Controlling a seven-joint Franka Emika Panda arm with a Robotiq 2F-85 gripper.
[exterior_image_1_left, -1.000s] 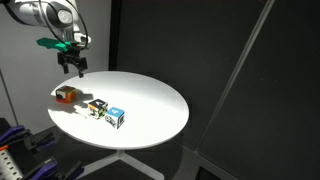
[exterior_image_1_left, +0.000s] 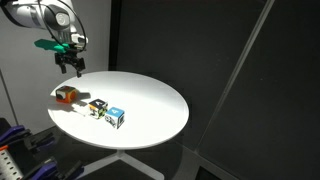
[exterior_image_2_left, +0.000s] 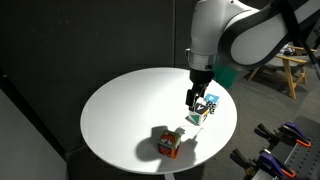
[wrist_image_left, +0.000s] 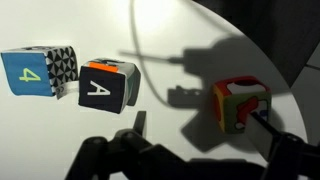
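Three patterned cubes sit apart on a white round table. The red cube (exterior_image_1_left: 66, 95) is nearest the arm's side, with green, yellow and white on it (wrist_image_left: 240, 103). A black-and-white cube with an orange edge and a letter A (wrist_image_left: 110, 86) lies near the middle. Beside it is a blue cube (exterior_image_1_left: 114, 118) bearing a 4 (wrist_image_left: 38, 72). My gripper (exterior_image_1_left: 72, 71) hangs above the table, higher than the cubes, with its fingers open and empty. In the wrist view the red cube shows near the right finger (wrist_image_left: 268, 130), partly covered by it.
The white table (exterior_image_1_left: 150, 95) is bare across its far side, and its curved edge passes close to the red cube. Shadows of the arm (wrist_image_left: 210, 62) fall on the tabletop. A wooden chair (exterior_image_2_left: 290, 65) stands well away from the table.
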